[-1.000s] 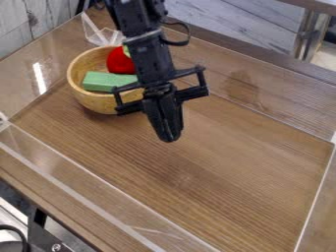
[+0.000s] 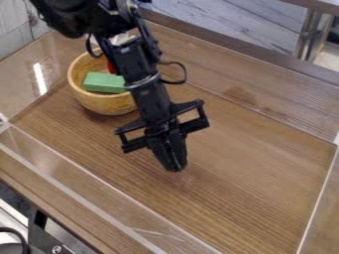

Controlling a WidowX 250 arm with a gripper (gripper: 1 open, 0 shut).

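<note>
My black gripper (image 2: 166,151) hangs low over the middle of the wooden table (image 2: 252,189), tilted downward. Nothing clear shows between its fingers; how far apart they stand is hard to tell. Behind the arm, at the upper left, a wooden bowl (image 2: 87,99) holds a green block (image 2: 102,83) and a red object (image 2: 114,65), partly hidden by the arm.
The right half and front of the table are bare. A pale metal frame (image 2: 312,20) stands at the top right corner. A dark cable or part (image 2: 11,243) lies at the bottom left edge.
My gripper has moved down in the view and slightly right, with the arm now covering more of the red object. The bowl stays where it was.
</note>
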